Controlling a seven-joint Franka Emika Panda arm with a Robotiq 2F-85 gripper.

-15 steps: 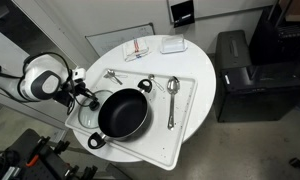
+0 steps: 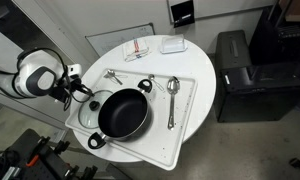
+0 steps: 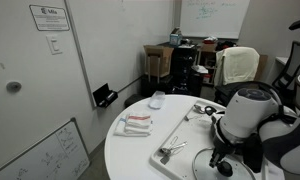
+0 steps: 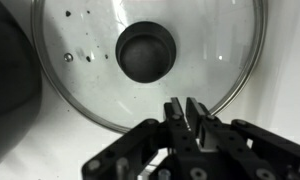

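A clear glass lid (image 4: pixel 100 90) with a steel rim and a round black knob (image 4: pixel 145 52) fills most of the wrist view. In exterior view 1 the lid (image 2: pixel 87 118) lies on the white tray beside the black pot (image 2: pixel 124 114). My gripper is over the lid near its rim, apart from the knob. Its fingertips stand close together with a narrow gap and nothing visible between them. Exterior view 2 shows the lid (image 3: pixel 212 160) below the arm; the pot is mostly hidden there.
A long spoon (image 2: pixel 173 105) lies on the tray (image 2: pixel 166 152) to the pot's right. Smaller utensils (image 2: pixel 113 76) rest near the tray's far edge. Beyond the tray are a folded cloth (image 2: pixel 136 48) and a clear container (image 2: pixel 173 44). The table's right side is clear.
The gripper has shifted slightly left, away from the lid's knob, in exterior view 1. The pot, lid and spoon look unmoved.
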